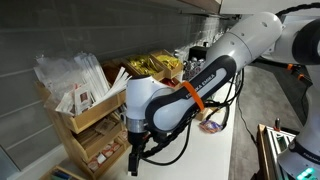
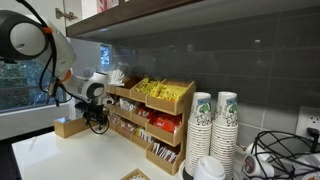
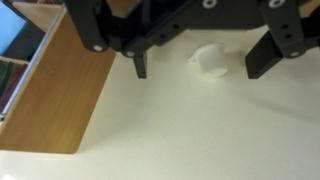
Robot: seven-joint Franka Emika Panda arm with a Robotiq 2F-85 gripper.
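In the wrist view a small white rounded object (image 3: 210,60) lies on the pale tabletop (image 3: 190,120). It shows between the two spread fingers of my gripper, which is open and does not touch it. Black fingers (image 3: 140,64) point down at the surface on either side. From the first exterior view, my gripper (image 1: 136,165) hangs low at the table beside the wooden shelf, and the white object cannot be made out there. In the second exterior view the arm (image 2: 96,88) stands at the far left end of the table.
The wooden shelf (image 1: 100,133) runs along the wall beside the gripper, holding wrapped white utensils (image 1: 82,85); its edge (image 3: 70,100) is close at left in the wrist view. Stacked cups (image 2: 198,135) stand at the other end. The table's middle (image 2: 90,152) is clear.
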